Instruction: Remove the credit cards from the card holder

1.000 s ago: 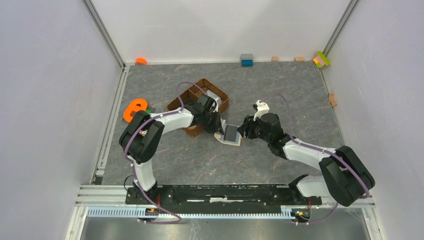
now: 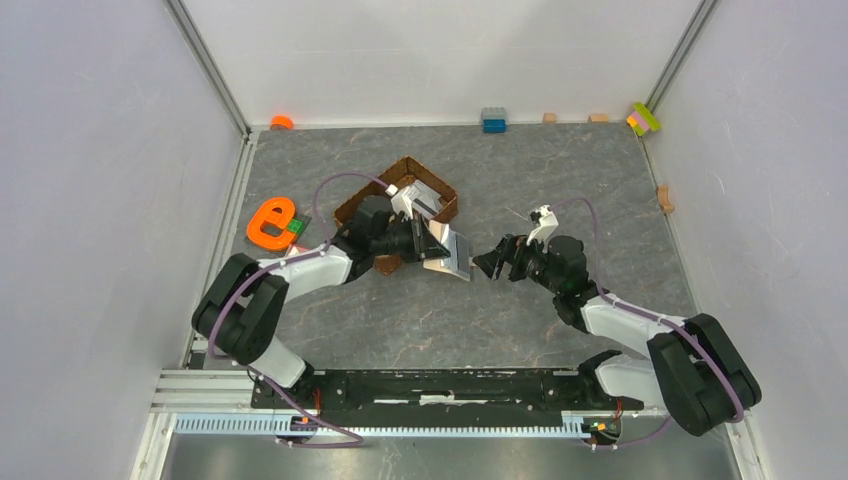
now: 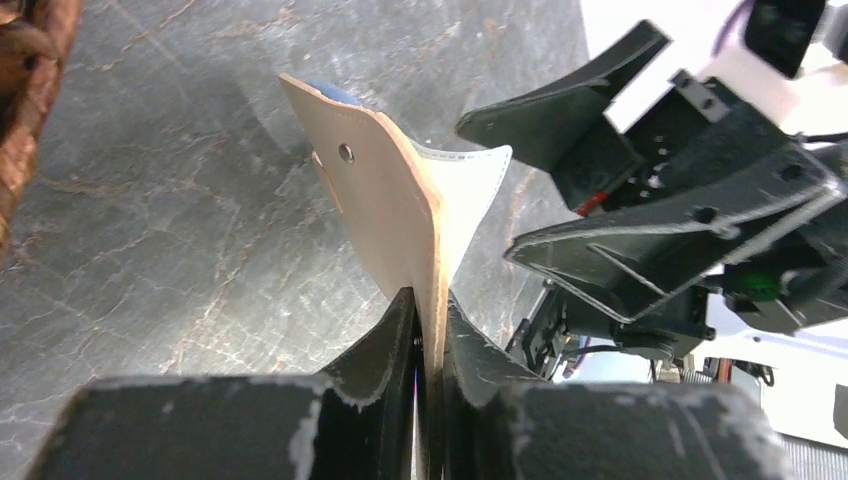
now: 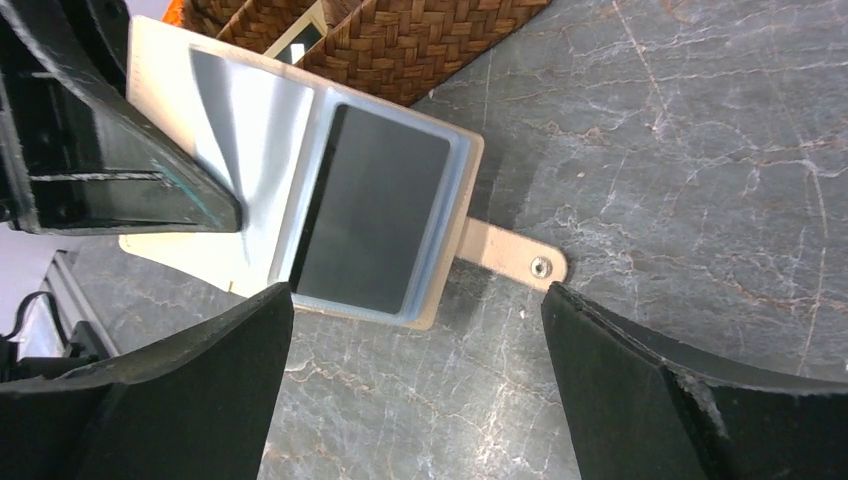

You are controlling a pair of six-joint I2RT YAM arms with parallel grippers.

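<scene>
The card holder [image 4: 375, 205] is tan outside, with a pale lining and a clear window over a dark panel. My left gripper is shut on it, with one finger pressed against its tan outside and the other against its pale lining, and it stands on edge. From its edge a tan strap [image 4: 510, 255] with a metal snap sticks out between the fingers of my right gripper. Those right fingers [image 4: 650, 385] stand wide apart, open, touching nothing that I can see. No separate credit card can be made out; the holder's inside is partly behind my left finger [image 4: 130, 190].
A divided woven basket [image 2: 451, 203] lies just behind the left gripper, with pale items inside. An orange letter-shaped toy [image 2: 268, 222] is at the left, and a grey-blue block [image 2: 494, 120] by the back wall. Right and front table areas are clear.
The left gripper has moved left with the card holder, which has tilted up. The right gripper has opened and drawn slightly to the right.
</scene>
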